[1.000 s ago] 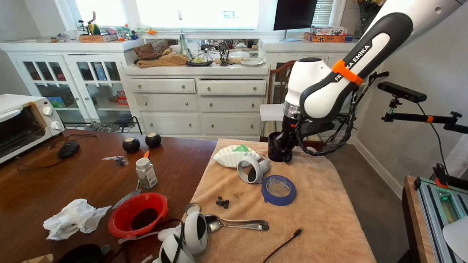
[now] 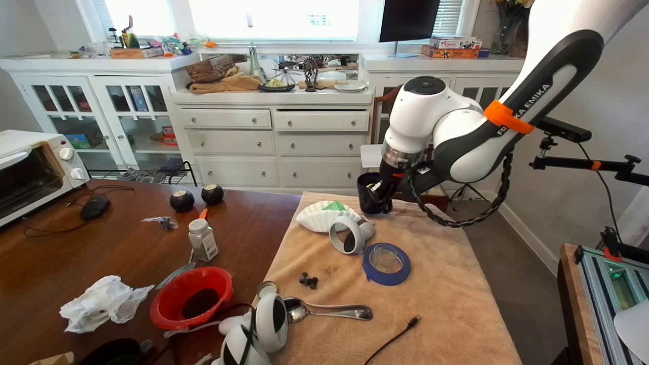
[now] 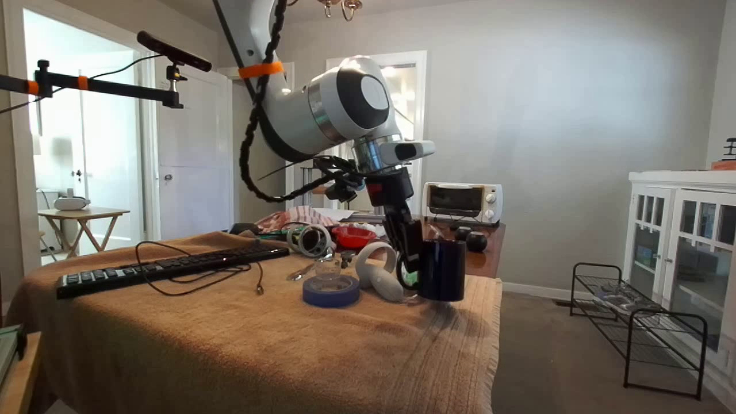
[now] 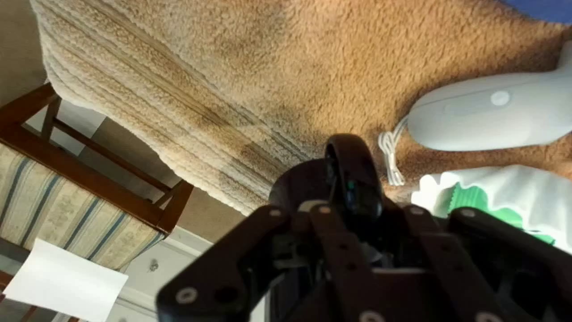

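Note:
A dark mug (image 3: 442,270) stands upright at the far end of the towel, close to its surface; whether it touches is hard to tell. My gripper (image 3: 412,265) points down beside it, at the handle side. In the wrist view the mug's handle (image 4: 351,161) rises between the dark fingers, and the mug body is mostly behind them. Exterior view 1 shows the mug (image 2: 366,193) against the gripper's fingertips. How tightly the fingers close on the handle does not show.
Beside the mug lie a white controller (image 2: 347,234), a white fluted dish (image 2: 319,217) with something green, and blue tape (image 2: 387,264). A keyboard (image 3: 172,268) lies further along the towel (image 3: 276,345). The towel's edge is close by the mug.
In exterior view 1 the gripper and the mug have shifted together to the left and slightly away from the camera. The arm's wrist has tilted; the other objects stay put.

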